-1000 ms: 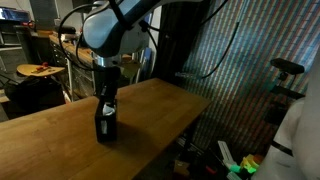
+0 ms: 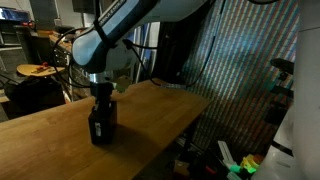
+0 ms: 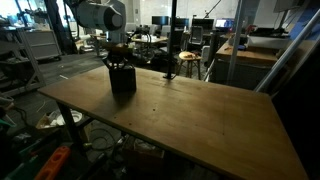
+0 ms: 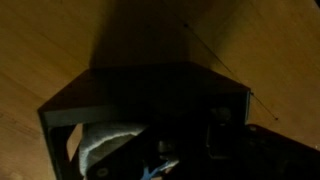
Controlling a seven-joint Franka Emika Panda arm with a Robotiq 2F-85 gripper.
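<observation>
A black open-topped box [image 2: 103, 124] stands on the wooden table near its left side. The second exterior view shows the same box [image 3: 124, 79] toward the table's far left corner. My gripper [image 2: 103, 93] points down at the top of the box, its fingertips at or just inside the opening. From the wrist, the dark box rim [image 4: 150, 85] crosses the frame, and a pale, cloth-like item [image 4: 105, 135] lies inside with a bit of blue. My fingers are lost in the dark there, and what lies between them is hidden.
The wooden table [image 3: 190, 105] is bare to the right of the box. Cables hang along my arm. A corrugated wall and floor clutter lie beyond the table's right side.
My arm has come down and slightly left, bringing the gripper lower at the box's opening. The box stands in about the same spot.
</observation>
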